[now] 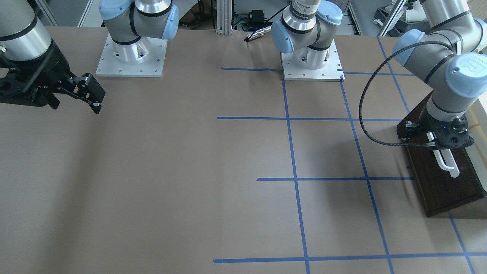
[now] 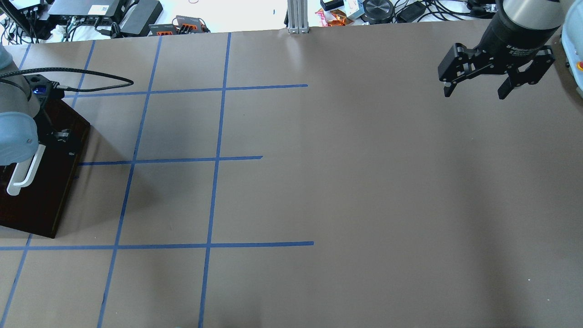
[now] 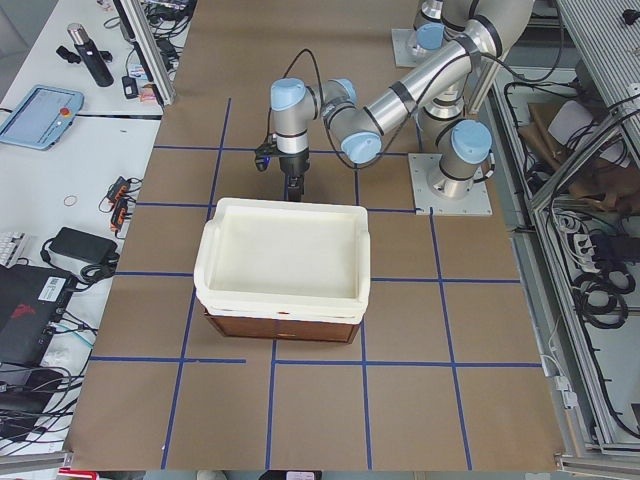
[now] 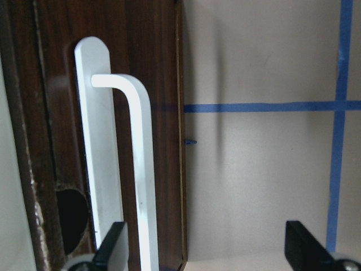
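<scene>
A dark wood cabinet (image 1: 440, 191) with a white bar handle (image 1: 448, 164) sits at the right of the front view, a cream open bin (image 3: 280, 255) on it in the left view. My gripper (image 1: 431, 137) is just over the handle at the cabinet's face. In the left wrist view the handle (image 4: 141, 158) runs vertically beside the left finger, and the fingers (image 4: 304, 248) stand wide apart, with bare table showing at the right.
Another arm's gripper (image 2: 494, 71) hangs at the far side, clear of the cabinet. Further arm bases stand at the table's back edge. The taped table between is clear.
</scene>
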